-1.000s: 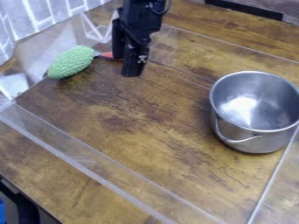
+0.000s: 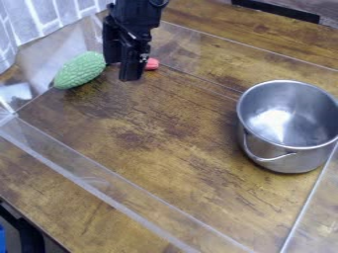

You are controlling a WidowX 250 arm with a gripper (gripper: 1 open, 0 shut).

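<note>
The black gripper (image 2: 132, 61) hangs over the upper left of the wooden table, its fingers pointing down. It is beside a green textured corn-like object (image 2: 79, 69) and partly in front of a small red object (image 2: 150, 63). I cannot tell from this view whether the fingers are open or shut, or whether anything is between them.
A steel pot (image 2: 286, 128) stands at the right. The middle and lower left of the wooden table (image 2: 158, 148) are clear. Clear plastic edging runs along the sides, and a white curtain (image 2: 30, 22) is at the upper left.
The gripper has moved to the left, toward the green object, showing more of the red object at its right. The pot and the green object have not moved.
</note>
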